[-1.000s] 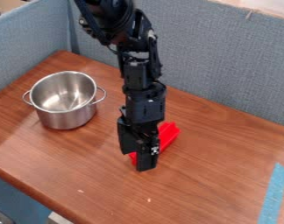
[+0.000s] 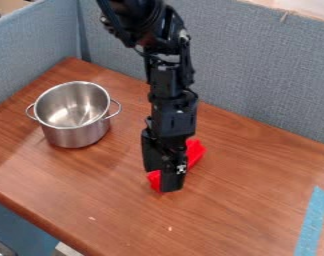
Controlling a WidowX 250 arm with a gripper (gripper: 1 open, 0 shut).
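Note:
My black gripper (image 2: 166, 166) is low over the middle of the wooden table, pointing down at a red object (image 2: 194, 152) that lies on the tabletop. The gripper's body covers much of the red object, which shows on both sides of the fingers. Whether the fingers are closed on it is hard to make out.
A steel pot (image 2: 73, 115) with two handles stands at the left. Grey padded walls (image 2: 258, 70) border the back and left. A light blue strip (image 2: 312, 220) lies at the right edge. The front and right of the table (image 2: 245, 210) are clear.
My arm and gripper have shifted slightly to the right and up since a second ago. The pot has not moved.

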